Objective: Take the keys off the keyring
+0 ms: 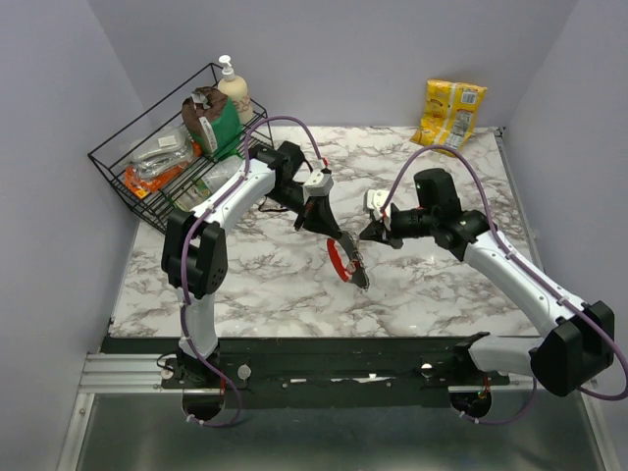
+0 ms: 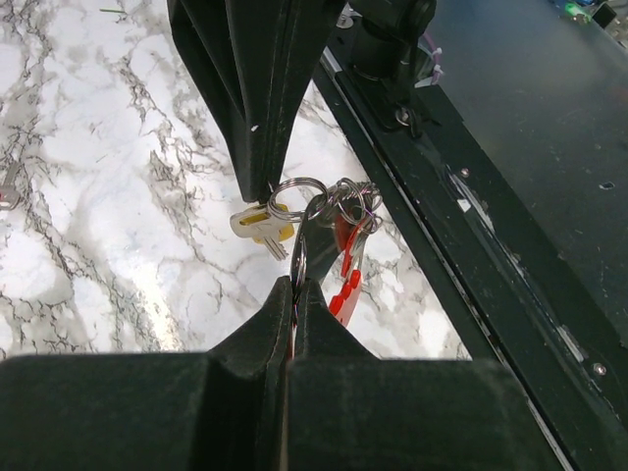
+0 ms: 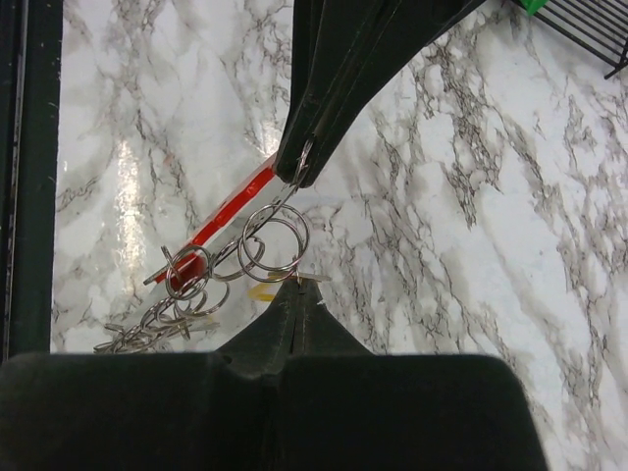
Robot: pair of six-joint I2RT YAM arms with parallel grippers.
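A keyring with a red tag (image 1: 337, 257), several linked rings and keys hangs above the marble table. My left gripper is shut on a thin metal loop at the upper end of this bunch; the same hold shows in the right wrist view at the top. My right gripper (image 1: 364, 235) is shut beside the bunch, its tips at a large ring (image 3: 278, 235) and a silver key with a yellow piece (image 2: 257, 224); whether anything sits between them I cannot tell.
A wire rack (image 1: 128, 177) with bags and a pump bottle stands at the back left. A yellow bag (image 1: 449, 113) leans at the back right. The marble around the grippers is clear; a dark edge (image 1: 324, 358) runs along the front.
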